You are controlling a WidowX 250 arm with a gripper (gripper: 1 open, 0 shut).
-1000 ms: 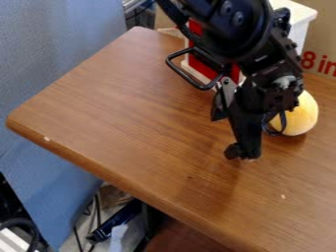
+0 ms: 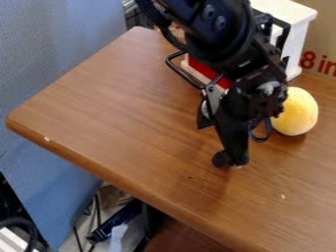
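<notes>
My black gripper [image 2: 230,156] points down at the wooden table [image 2: 118,118], its tip low over the surface right of the middle of the view. Whether it is open or shut is unclear from this angle. Just right of and behind it lies a round yellow ball-like object [image 2: 297,112], partly hidden by the arm. Nothing is visible held at the gripper's tip.
Behind the arm stands a white and red structure [image 2: 293,25], with a cardboard box [image 2: 319,49] at the back right. The table's left half is bare. A blue-grey fabric panel [image 2: 46,59] borders its left side, and cables and items lie below.
The gripper has shifted slightly left and downward over the last second. The yellow object has stayed in place.
</notes>
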